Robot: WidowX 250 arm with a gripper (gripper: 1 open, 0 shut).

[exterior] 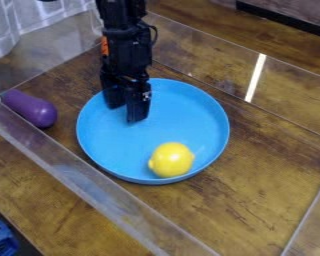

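Observation:
My black gripper (128, 100) hangs over the back-left part of a blue plate (176, 115), its fingers open. A yellow lemon-like object (171, 160) lies on the front right of the plate, apart from the gripper. A purple eggplant (29, 108) lies to the left of the plate. An orange carrot (105, 45) is mostly hidden behind the arm.
The wooden table (263, 150) is clear to the right and in front. Clear walls run along the left side and front. A blue object (0, 240) sits at the bottom-left corner.

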